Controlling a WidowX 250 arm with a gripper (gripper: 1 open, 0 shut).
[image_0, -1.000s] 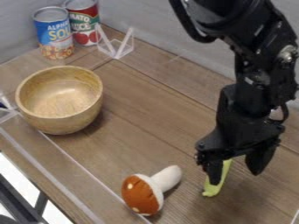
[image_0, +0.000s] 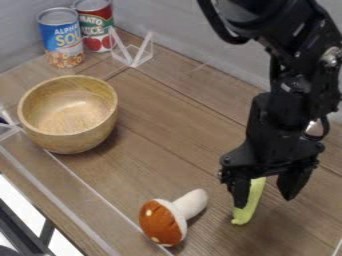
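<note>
My black gripper (image_0: 263, 186) hangs open over a pale green, elongated object (image_0: 243, 214) at the right of the table, its fingers just above or around the object's upper part. A toy mushroom with an orange cap (image_0: 160, 224) and white stem lies to the left of it, near the front.
A wooden bowl (image_0: 67, 112) sits at the left. Two cans, alphabet soup (image_0: 62, 38) and a red one (image_0: 96, 22), stand at the back left corner beside the wall. The wooden table (image_0: 160, 130) is clear in the middle.
My gripper has shifted very slightly over the green object, with a small change in the arm's tilt. The objects on the table look unmoved.
</note>
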